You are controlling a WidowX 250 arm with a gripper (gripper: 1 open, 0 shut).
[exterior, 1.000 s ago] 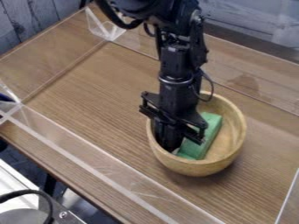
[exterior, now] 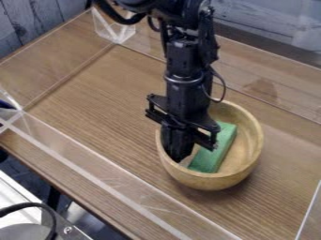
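A tan bowl [exterior: 241,161] sits on the wooden table at the right of centre, with a green sponge-like block [exterior: 216,150] inside it. My black gripper [exterior: 174,150] reaches down from the top over the bowl's left rim, its tips low near the left inner side beside the green block. It looks shut; I cannot make out anything held between its fingertips.
The wooden table [exterior: 88,122] is clear to the left and front. A clear plastic piece [exterior: 115,28] stands at the back left. A grey round object with a black cable [exterior: 25,220] is at the lower left corner.
My gripper has risen slightly and shifted a little left within the bowl. The bowl and the green block look nearly unmoved.
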